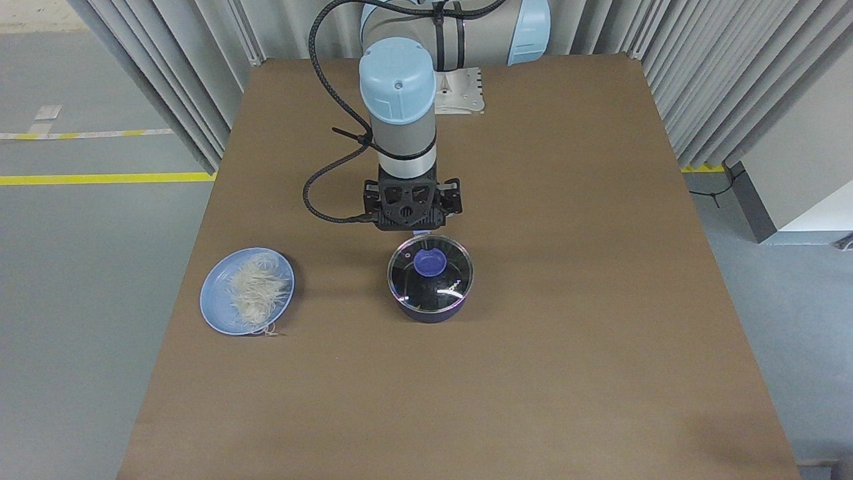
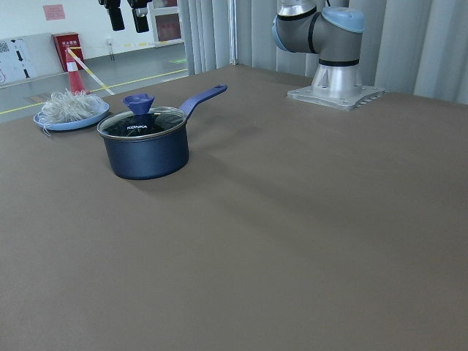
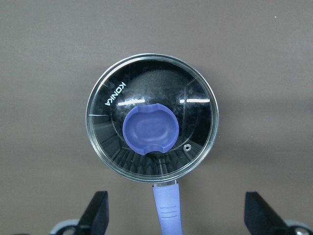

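Note:
A dark blue saucepan (image 2: pixel 146 159) stands on the brown table, covered by a glass lid (image 1: pixel 408 284) with a blue-purple knob (image 3: pixel 150 128); its blue handle (image 3: pixel 167 208) points toward the robot base. My gripper is open above the handle side of the pan, its two black fingers wide apart with nothing between them. In the left view it shows at the top edge, clear of the pan. A light blue plate (image 1: pixel 216 300) with white noodle-like strands (image 1: pixel 260 292) lies left of the pan in the front view.
The robot base (image 2: pixel 336 93) stands at the table's back edge. The table (image 1: pixel 576 336) is otherwise clear, with free room in front of and to the right of the pan in the front view.

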